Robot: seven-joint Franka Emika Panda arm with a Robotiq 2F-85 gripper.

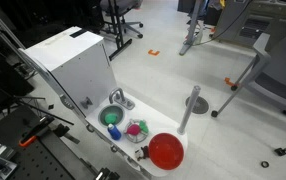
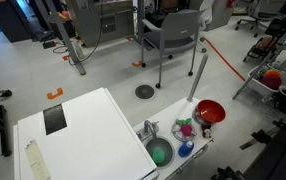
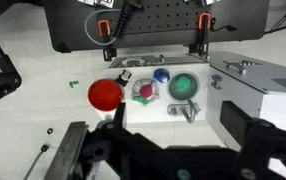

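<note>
In the wrist view my gripper is open, its dark fingers (image 3: 101, 142) spread wide over the toy kitchen with nothing between them. Below it a red bowl (image 3: 105, 95) sits on the white counter (image 1: 143, 118). Beside the bowl, a round light dish (image 1: 131, 138) carries a pink item (image 3: 146, 90) and a green item (image 1: 143, 127). A blue item (image 3: 162, 75) stands between dish and sink. The round sink (image 3: 183, 75) has a green piece (image 3: 183, 83) inside and a grey faucet (image 3: 191, 112) at its rim.
A tall white cabinet (image 1: 73, 65) adjoins the sink side of the counter. A thin upright post (image 1: 189, 108) rises behind the bowl. Grey chairs (image 2: 173, 35) stand farther off, with open floor (image 1: 228, 135) beside the counter.
</note>
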